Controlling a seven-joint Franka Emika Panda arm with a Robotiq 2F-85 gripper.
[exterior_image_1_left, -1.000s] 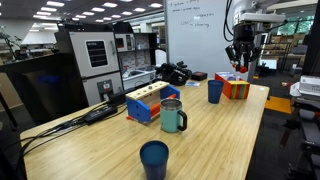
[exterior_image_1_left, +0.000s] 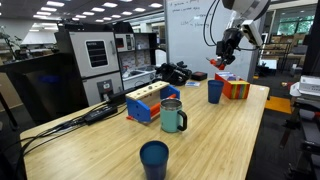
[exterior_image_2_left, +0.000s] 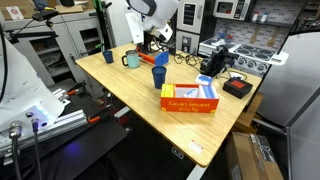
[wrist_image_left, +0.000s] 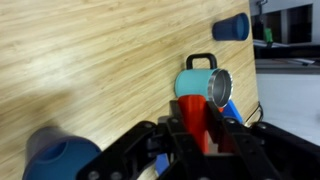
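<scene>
My gripper is shut on a red-orange object (wrist_image_left: 192, 108), whose exact kind is hard to make out. In exterior view 1 the gripper (exterior_image_1_left: 222, 58) is raised over the far end of the table, above and near a dark blue cup (exterior_image_1_left: 215, 92). In the wrist view this blue cup (wrist_image_left: 60, 155) sits at lower left, apart from the held object. A teal mug (wrist_image_left: 205, 80) stands on the table beyond the red tip, with a second blue cup (wrist_image_left: 232, 27) farther off.
A red and yellow box (exterior_image_2_left: 190, 98) with things inside stands near the table's end. A blue rack with a wooden top (exterior_image_1_left: 150, 100) lies beside the mug. Bare wood (exterior_image_1_left: 215, 130) fills the table's near side.
In exterior view 1 the gripper, with the red object, has moved left and slightly up, from above the box toward the blue cup. The things on the table stay put.
</scene>
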